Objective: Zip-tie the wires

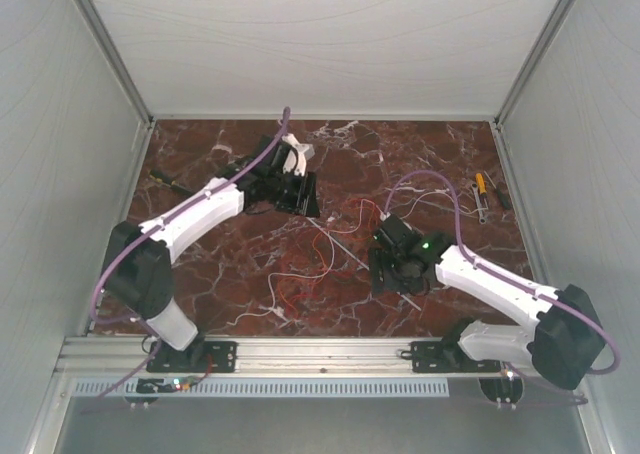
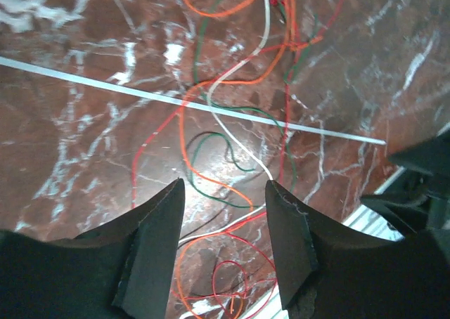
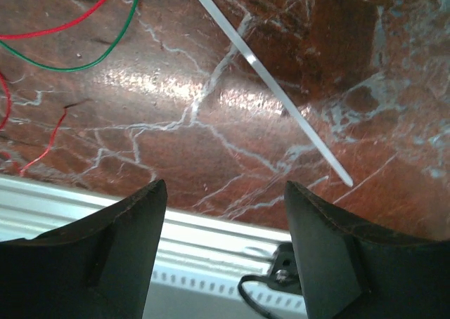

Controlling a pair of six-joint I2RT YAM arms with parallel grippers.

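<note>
A long white zip tie (image 1: 346, 251) lies diagonally across the marble table beneath a loose tangle of red, orange, green and white wires (image 2: 242, 142). In the right wrist view the zip tie's lower end (image 3: 309, 131) lies bare, apart from the wires. My left gripper (image 1: 302, 199) hangs over the tie's upper-left part, fingers apart, nothing held (image 2: 225, 208). My right gripper (image 1: 385, 272) is over the tie's lower-right part, open and empty (image 3: 226, 192).
Hand tools, a yellow-handled one (image 1: 481, 189) among them, lie at the right edge. A dark tool (image 1: 170, 182) is at the back left. An aluminium rail (image 1: 300, 349) borders the front.
</note>
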